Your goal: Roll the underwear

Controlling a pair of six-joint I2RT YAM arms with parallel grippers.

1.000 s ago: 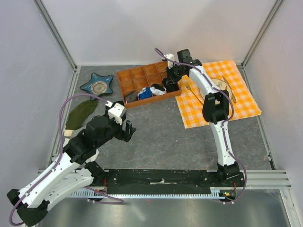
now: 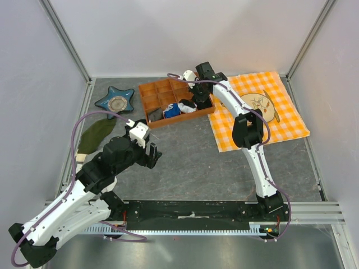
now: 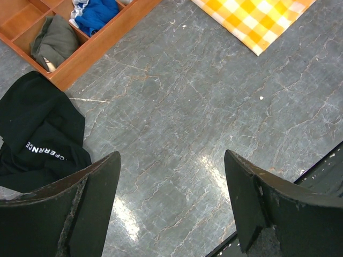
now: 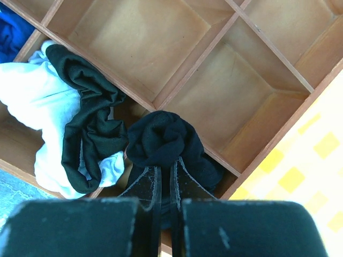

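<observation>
In the right wrist view, a bunched dark navy underwear (image 4: 163,139) lies in the front corner compartment of the wooden divided box (image 4: 236,166). My right gripper is shut on its near edge, and the cloth spreads out on both sides of the fingers. From above, this right gripper (image 2: 197,94) is over the box's right front corner. My left gripper stands open over bare grey floor, nothing between its fingers. A black piece of underwear (image 3: 40,144) with a white-lettered band lies at the left of the left wrist view, beside the box.
Neighbouring compartments hold white-and-black cloth (image 4: 59,112), blue cloth (image 2: 171,110) and grey cloth (image 3: 54,40); the back ones are empty. A checkered cloth (image 2: 289,120) with a plate lies right, a blue star dish (image 2: 129,101) left. The middle floor is clear.
My right gripper has shifted left over the box, along with its forearm. The left arm has stayed where it was.
</observation>
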